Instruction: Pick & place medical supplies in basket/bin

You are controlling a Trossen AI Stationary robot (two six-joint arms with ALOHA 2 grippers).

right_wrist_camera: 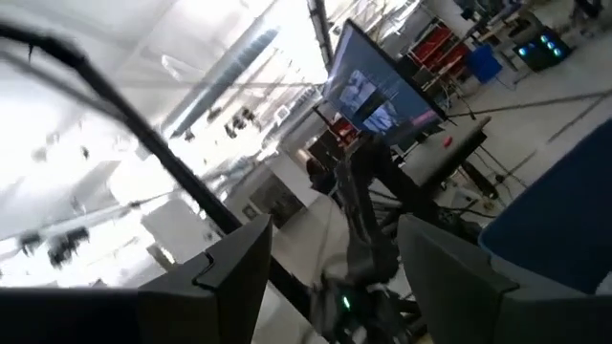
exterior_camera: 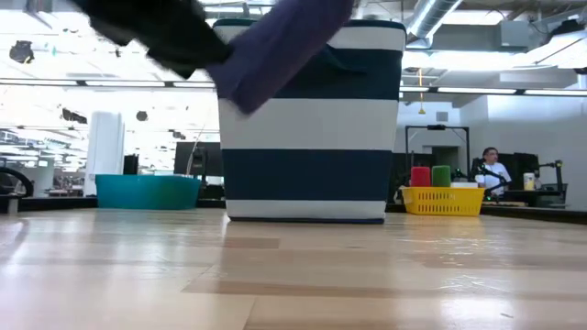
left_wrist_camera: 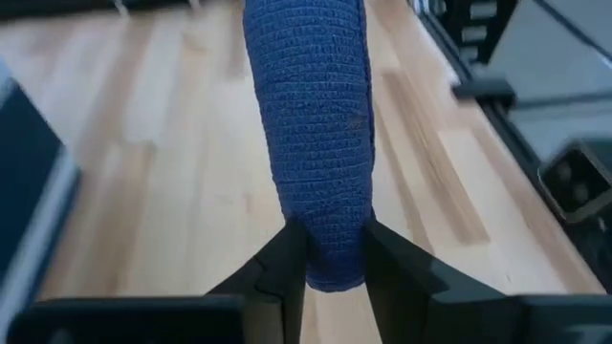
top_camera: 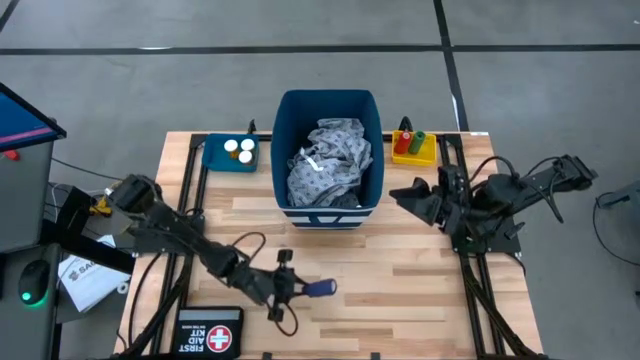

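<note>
The blue bandage roll (left_wrist_camera: 316, 124) is pinched near its lower end by my left gripper, whose black fingers close on both sides of it. From above, the roll (top_camera: 320, 288) points right over the front middle of the table, and in the low view it appears large and raised in front of the bin. My right gripper stands apart with nothing between its fingers, at the table's right side. A yellow basket (top_camera: 414, 148) at the back right holds a red and a green roll. The teal bin (top_camera: 237, 152) at the back left holds white-capped bottles.
A tall navy and white striped bin (exterior_camera: 312, 174) stands at the back centre, with grey patterned cloth (top_camera: 330, 165) inside. A black first aid kit (top_camera: 190, 335) lies at the front left, near the left arm. The table's middle and front right are bare.
</note>
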